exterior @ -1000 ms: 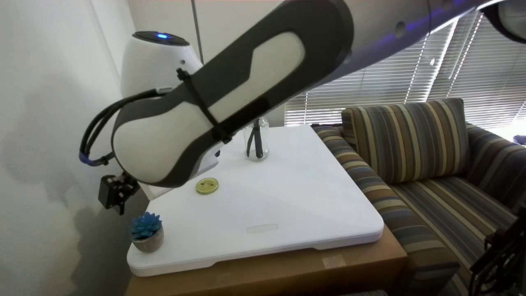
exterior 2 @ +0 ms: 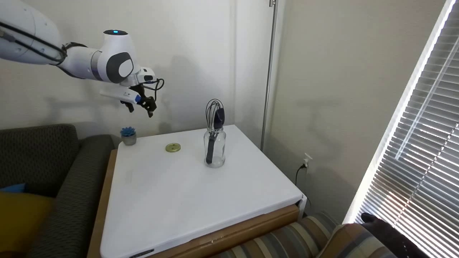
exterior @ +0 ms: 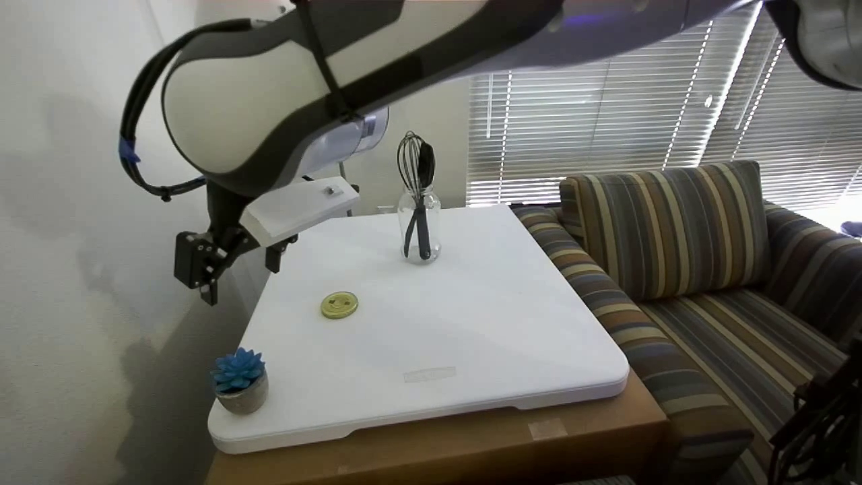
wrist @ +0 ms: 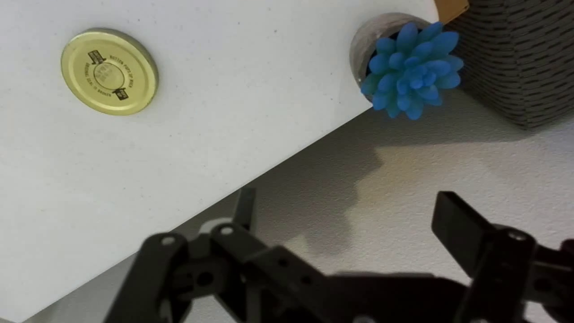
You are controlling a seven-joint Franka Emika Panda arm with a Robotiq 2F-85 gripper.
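My gripper is open in the wrist view, its two dark fingers wide apart and nothing between them. It hangs in the air past the table's wall-side edge, above the tabletop's level. A gold jar lid point(wrist: 109, 72) lies flat on the white table point(exterior: 485, 323), apart from the gripper. On the table's corner sits a blue succulent point(wrist: 411, 70) in a small grey pot point(exterior: 242, 396). A clear glass jar point(exterior 2: 215, 148) stands upright on the table and holds a whisk point(exterior 2: 213, 112) and another dark-handled utensil.
A striped armchair point(exterior: 671, 234) adjoins one side of the table, and a dark woven sofa point(exterior 2: 71, 189) another. The wall point(exterior 2: 193, 64) is close behind the gripper. Much of the tabletop is bare.
The arm and gripper have risen and moved away from the succulent. The whisk's top, hidden behind the arm before, now shows. Lid, pot and jar have stayed in place.
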